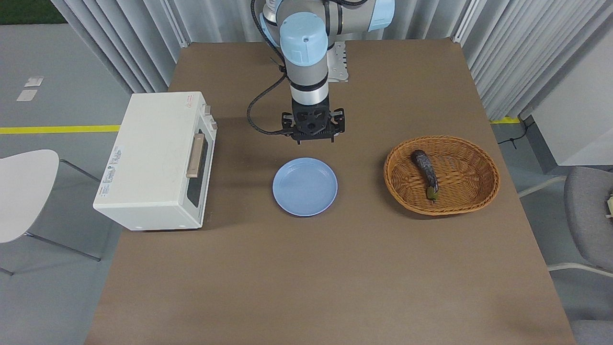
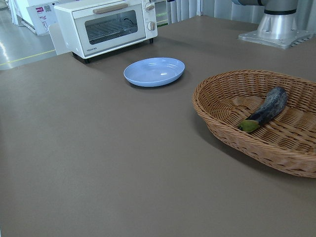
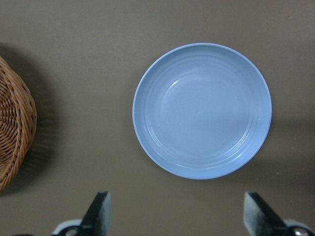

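Observation:
A dark, elongated eggplant (image 1: pixel 424 169) with a green stem lies in a round wicker basket (image 1: pixel 471 195) on the right of the front view; the left view also shows the eggplant (image 2: pixel 266 107) there. An empty light-blue plate (image 1: pixel 304 187) lies left of the basket. My gripper (image 1: pixel 314 140) hangs above the table just behind the plate. In the wrist view its two fingers (image 3: pixel 98 216) stand wide apart at the bottom edge, open with nothing between them, with the plate (image 3: pixel 202 110) ahead of them.
A white toaster oven (image 1: pixel 146 149) with a wooden handle, its door shut, stands on the table's left side. The front of the brown table (image 1: pixel 322 287) is clear. Chairs stand off both sides of the table.

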